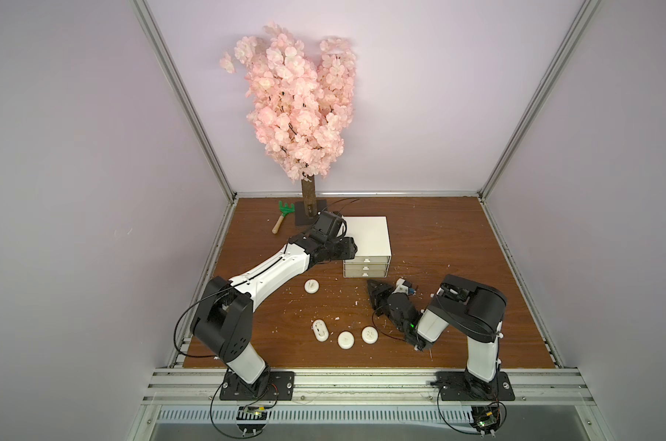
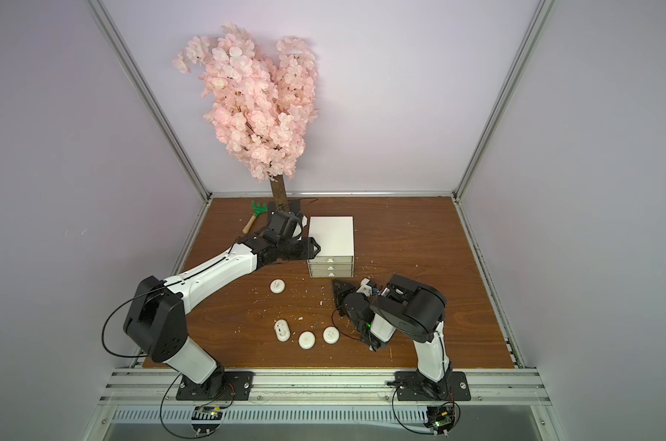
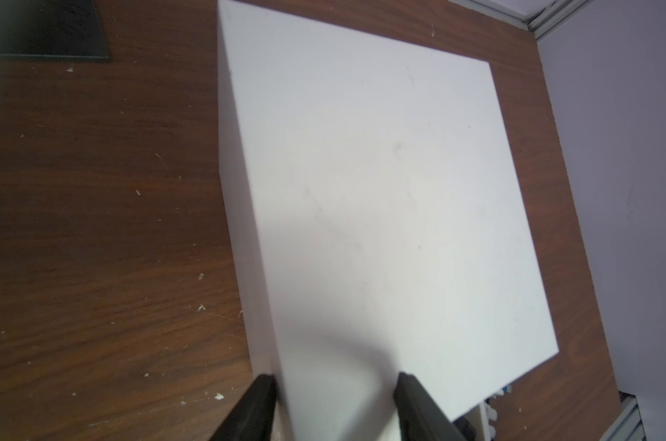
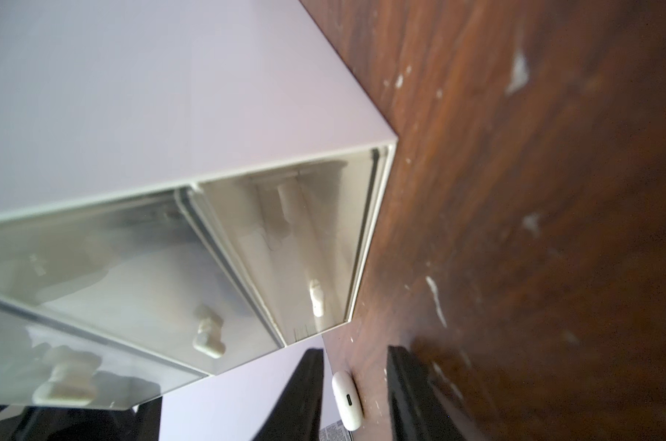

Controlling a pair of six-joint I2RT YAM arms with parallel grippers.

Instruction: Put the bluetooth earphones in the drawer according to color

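Note:
A white box with three clear-fronted drawers (image 1: 368, 235) stands mid-table, all drawers closed. My left gripper is part open at the box's front left top edge, the white top showing between its fingers. My right gripper is open, low in front of the drawer fronts, nothing between its fingers. On the table lie small round white earphone cases (image 1: 311, 286) and an oval white earphone case (image 1: 319, 330); the earphones' colours cannot be told.
A pink blossom tree (image 1: 296, 103) on a dark base and a green-headed rake (image 1: 280, 217) stand behind my left arm. The table's right rear is clear.

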